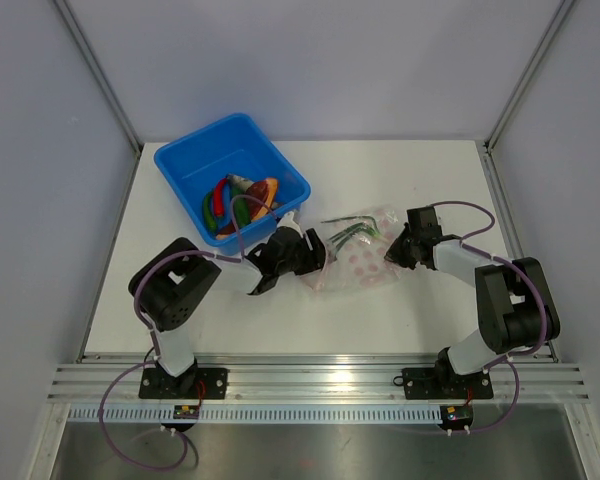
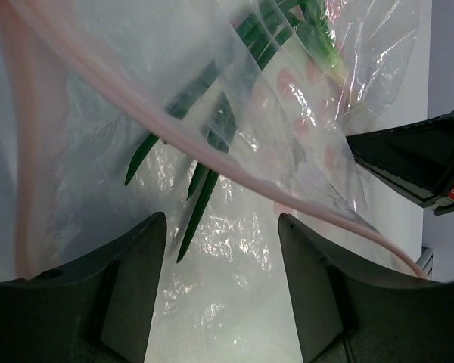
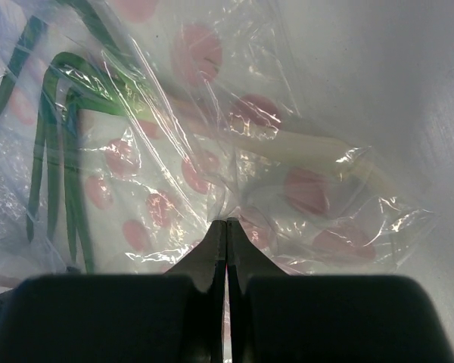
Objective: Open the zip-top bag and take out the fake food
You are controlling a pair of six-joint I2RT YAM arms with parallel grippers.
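A clear zip top bag with pink spots and fake green onions inside lies mid-table. My left gripper is at the bag's left end; in the left wrist view its part-open fingers sit at the raised mouth, with the pink zip edge arching over the gap and green leaves beyond. My right gripper is shut on the bag's film at its right part; how much film it holds is hidden.
A blue bin with several colourful food pieces stands at the back left, close to my left arm. Bare white table surrounds the bag.
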